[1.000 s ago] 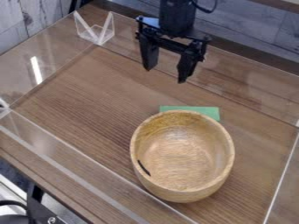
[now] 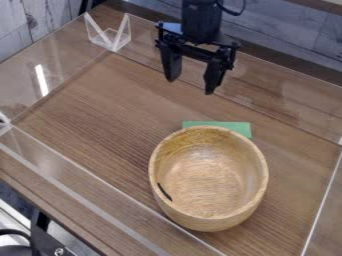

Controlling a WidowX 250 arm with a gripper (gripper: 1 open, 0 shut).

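My black gripper [image 2: 197, 58] hangs over the back middle of the wooden table, its fingers spread apart and open. Below it and a little to the right, a green rectangular block [image 2: 218, 128] lies on the table behind a large light wooden bowl [image 2: 207, 195], which has a dark mark on its inner left side.
The wooden table [image 2: 94, 120] is mostly clear, especially on the left and at the back right. Clear plastic pieces sit at the far left and back-left edges. A dark cable lies beyond the lower-left edge.
The gripper has shifted very slightly; the bowl and green block are unchanged.
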